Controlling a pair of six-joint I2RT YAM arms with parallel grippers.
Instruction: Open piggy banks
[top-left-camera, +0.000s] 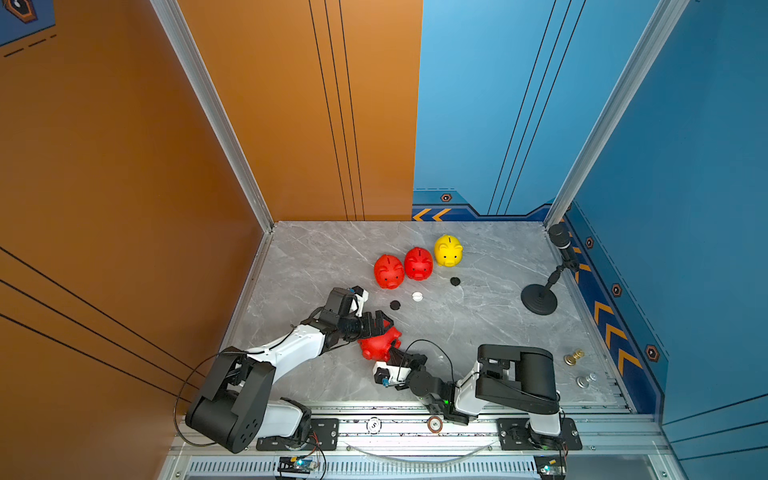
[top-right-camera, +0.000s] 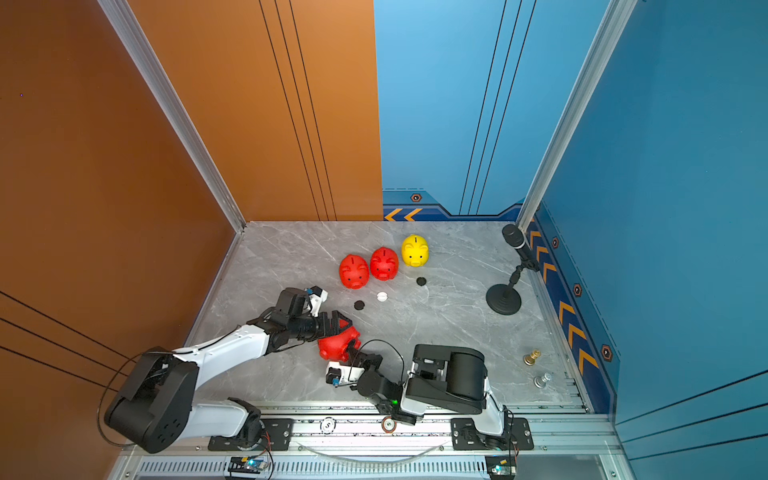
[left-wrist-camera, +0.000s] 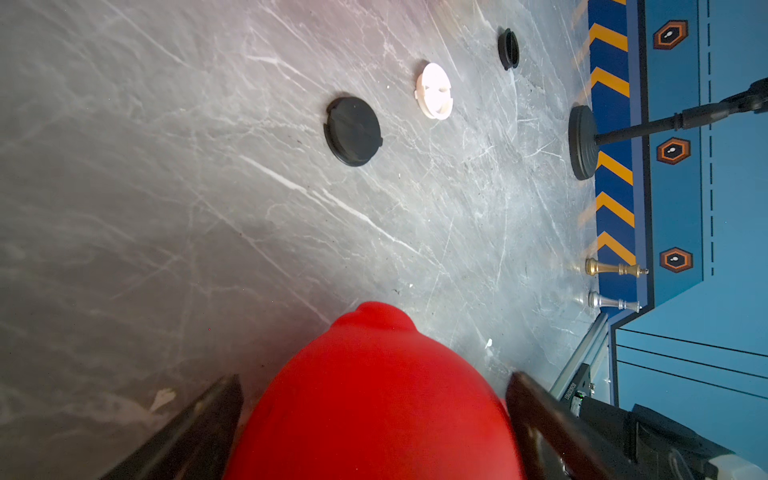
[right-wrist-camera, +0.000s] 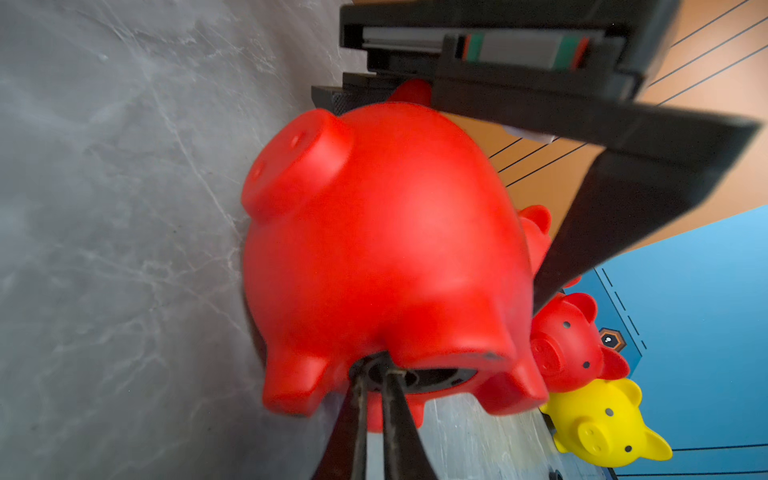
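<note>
A red piggy bank lies tipped at the table's front, its underside hole with dark rim facing my right gripper. The right fingertips are close together at that hole; whether anything is between them is unclear. My left gripper is around the bank's red body, with blurred fingers on either side; whether they grip it I cannot tell. Two upright red banks and a yellow one stand behind.
Black caps and a white cap lie midway on the grey table. A microphone stand is at the right, with gold and silver chess pieces nearer the front.
</note>
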